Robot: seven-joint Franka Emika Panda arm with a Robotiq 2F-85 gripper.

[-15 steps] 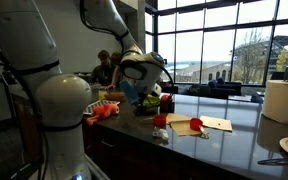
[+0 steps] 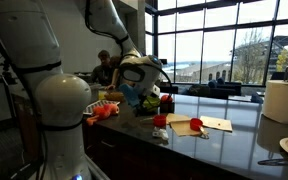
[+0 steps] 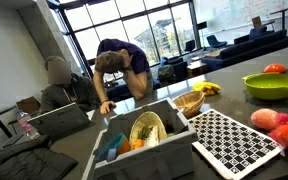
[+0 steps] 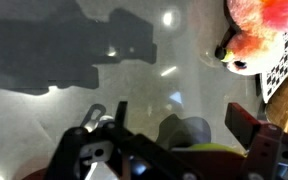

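Note:
My gripper is open above the grey tabletop, its two dark fingers wide apart with bare surface and the edge of a green rounded thing showing between them. Past the right finger, a fluffy pink and orange toy [image 4: 254, 25] lies at the upper right of the wrist view. A green rounded thing [image 4: 210, 148] shows partly below the gripper, mostly hidden by it. In exterior view 1 the white arm [image 2: 66, 105] reaches over the table, where its fingers are too small to make out.
A checkered board [image 3: 234, 143], green bowl [image 3: 271, 87] and grey bin [image 3: 139, 159] holding items crowd the table. Red bowls [image 2: 160, 120] and a white paper [image 2: 217, 124] lie farther along. A person [image 3: 124, 62] leans at the table; its right stretch in exterior view 1 is largely clear.
The arm's upper end has shifted slightly in exterior view 1. Nothing on the table has visibly moved.

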